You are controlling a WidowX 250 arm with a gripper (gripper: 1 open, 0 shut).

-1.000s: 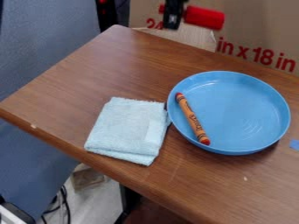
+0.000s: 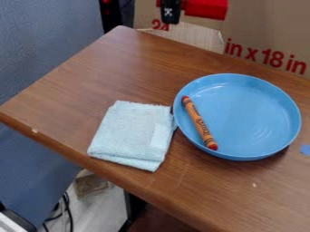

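A blue plate (image 2: 248, 113) sits on the right half of the wooden table, with an orange crayon (image 2: 198, 122) lying in its left part. Left of the plate lies a folded pale blue cloth (image 2: 127, 136). At the top edge of the view, above the table's far end, part of my gripper (image 2: 171, 16) shows, black with red beside it; most of it is cut off, and whether it is open or shut is not clear.
Bare tabletop (image 2: 85, 82) stretches across the back left and the front right. A cardboard box (image 2: 266, 36) stands behind the table. A small blue piece (image 2: 305, 149) lies at the right edge.
My gripper has risen a little toward the top edge of the view over the last second. The plate, crayon and cloth have not moved.
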